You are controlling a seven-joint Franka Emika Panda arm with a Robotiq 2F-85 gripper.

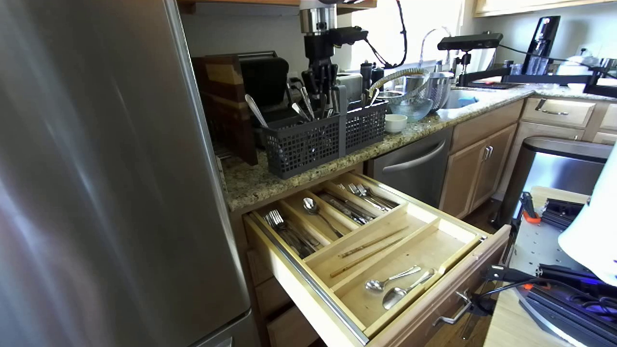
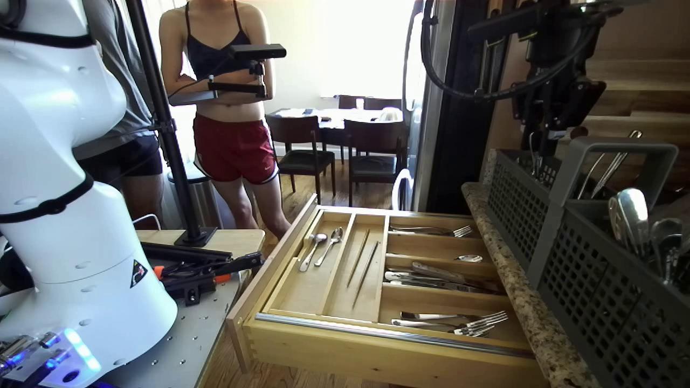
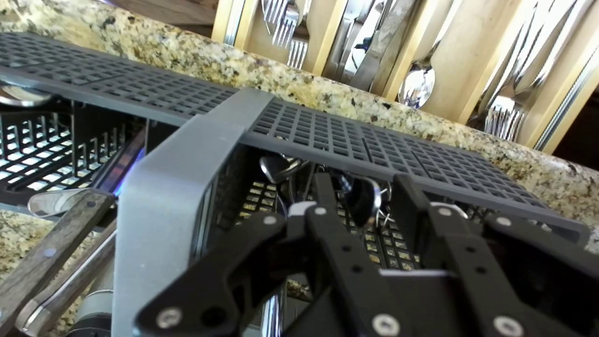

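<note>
My gripper is over one compartment of the dark grey cutlery basket (image 3: pixel 337 140), its black fingers apart. Between and below the fingertips, a spoon's rounded metal head (image 3: pixel 363 199) shows in the wrist view; I cannot tell whether a finger touches it. Another spoon head (image 3: pixel 276 167) lies to the left, inside the same compartment. Seen from the side, the gripper (image 1: pixel 322 95) points straight down behind the basket's handle (image 1: pixel 342 124). The open wooden drawer (image 1: pixel 405 215) holds forks (image 1: pixel 276 222), a spoon (image 1: pixel 311 207), knives and chopsticks (image 1: pixel 373 243) in separate sections.
Two spoons (image 2: pixel 313 251) lie in the drawer's front section, which has bare room. The basket's upright grey handle (image 3: pixel 163 185) rises close to the gripper's left. Wooden-handled utensils (image 3: pixel 53 252) lean beyond it. A dark wooden board (image 1: pixel 240 110) stands behind the basket.
</note>
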